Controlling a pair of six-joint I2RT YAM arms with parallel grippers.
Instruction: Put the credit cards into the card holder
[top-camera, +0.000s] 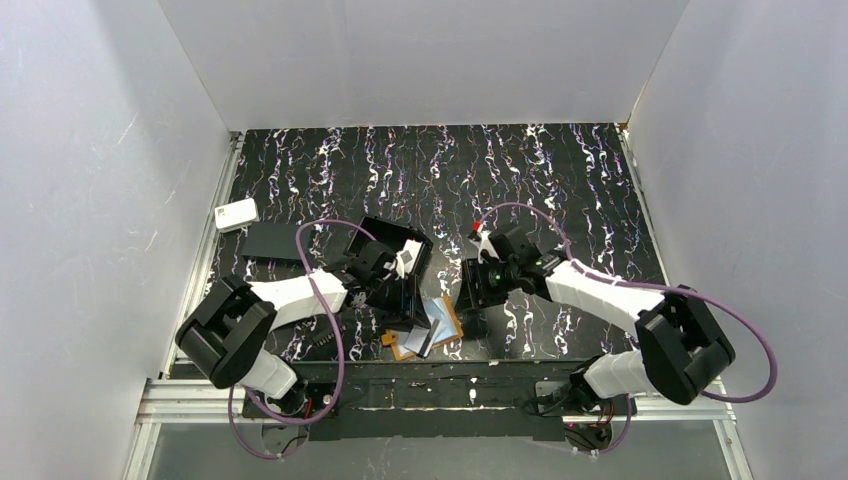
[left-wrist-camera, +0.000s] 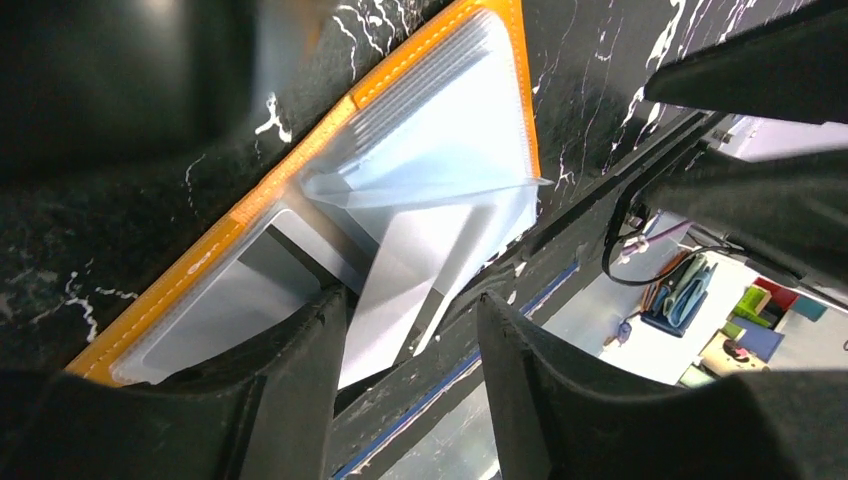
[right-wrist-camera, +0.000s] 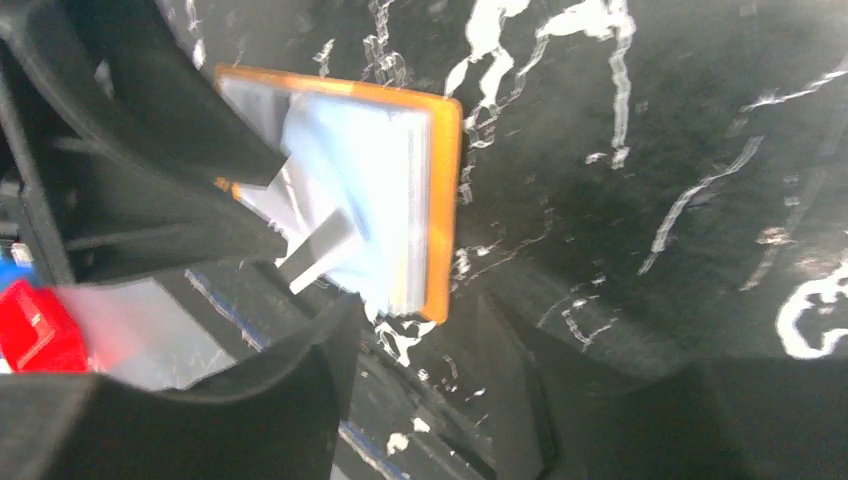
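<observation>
An open orange card holder (top-camera: 450, 318) with clear sleeves lies at the table's front centre; the left wrist view shows its stitched edge (left-wrist-camera: 215, 245) and white cards (left-wrist-camera: 400, 280) in it, one sticking out at an angle. My left gripper (top-camera: 405, 315) is over the holder's left part, fingers apart low at the cards; whether they touch is unclear. My right gripper (top-camera: 475, 295) hovers just right of the holder, fingers apart with nothing seen between them. In the blurred right wrist view the holder (right-wrist-camera: 440, 210) lies beyond its fingertips.
A black box (top-camera: 370, 230) sits behind the left gripper, with a dark flat panel (top-camera: 270, 240) and a white block (top-camera: 236, 214) farther left. The table's right and back are clear. The front edge is close below the holder.
</observation>
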